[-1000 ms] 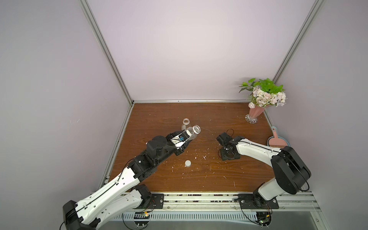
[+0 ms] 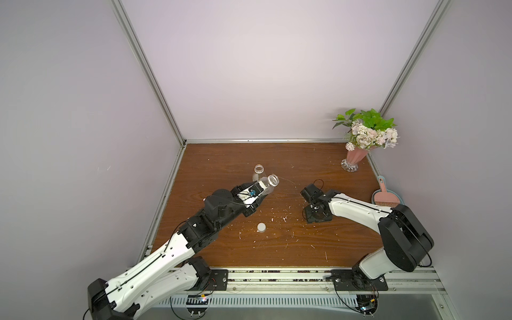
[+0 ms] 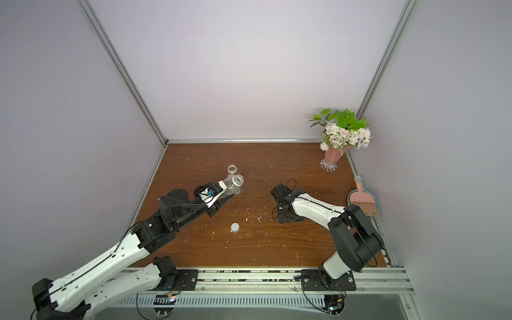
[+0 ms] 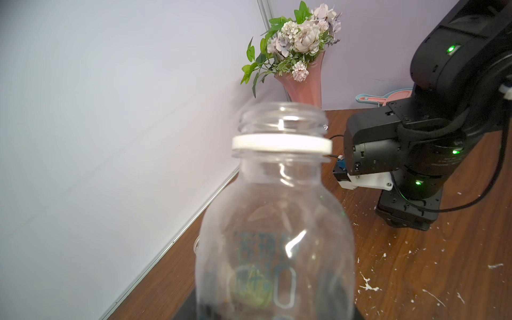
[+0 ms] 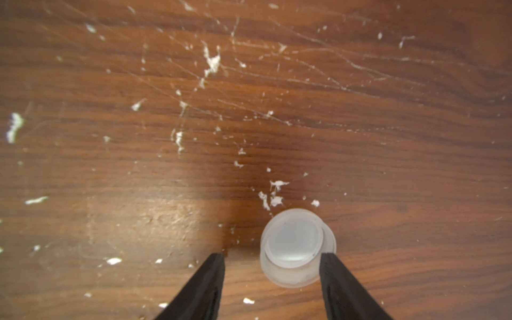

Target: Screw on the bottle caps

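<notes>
A clear, uncapped bottle point(image 4: 277, 208) with a white neck ring is held by my left gripper point(image 2: 261, 193), which is shut on it above the table. Its mouth is bare in the left wrist view. Another open bottle point(image 2: 258, 174) stands just behind. On the table in front of the left gripper lies a white cap point(image 2: 261, 227). The right wrist view shows a whitish cap point(image 5: 295, 242) on the wood, ahead of my open right gripper and nearer its right finger; I cannot tell whether it is the same cap. In the top views the right fingertips are hidden.
A pink vase of flowers point(image 2: 357, 154) stands at the back right, with a pink brush and dustpan point(image 2: 386, 197) by the right edge. White scraps point(image 5: 212, 61) are scattered over the wood. The back middle of the table is clear.
My right gripper has shifted slightly left. The left arm, the held bottle and the cap in front of it look unmoved.
</notes>
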